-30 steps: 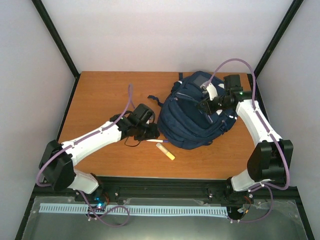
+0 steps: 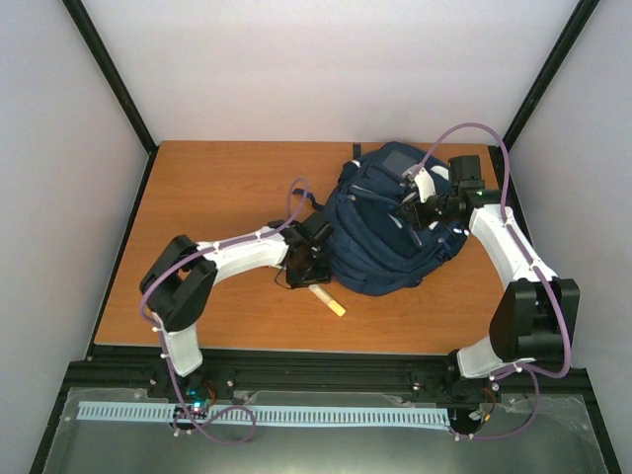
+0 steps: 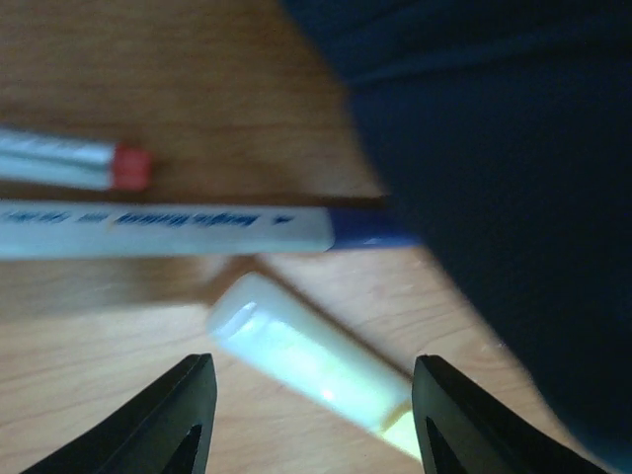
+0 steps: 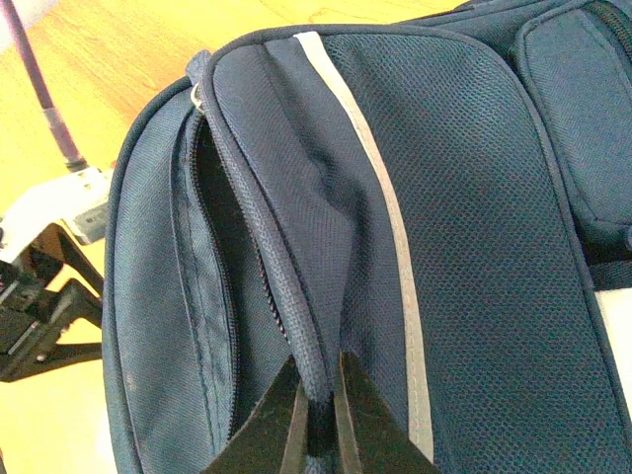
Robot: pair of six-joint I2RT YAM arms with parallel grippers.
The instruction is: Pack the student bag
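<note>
The navy backpack (image 2: 380, 247) lies on the table's right. My right gripper is shut on a fabric fold at the bag's zipped opening (image 4: 267, 217). My left gripper is open, low over the table beside the bag, above a white-and-yellow glue stick (image 3: 306, 351). Just beyond that lie a white pen with a blue end (image 3: 168, 229) and a pen with a red end (image 3: 59, 158). In the top view the left gripper hides most of the pens; the glue stick (image 2: 326, 300) shows below it.
The wooden table (image 2: 217, 188) is clear at the back left and along the front right. Light walls stand at the back and both sides.
My left arm has moved right, toward the bag and over the pens and glue stick. The right arm and bag have hardly moved.
</note>
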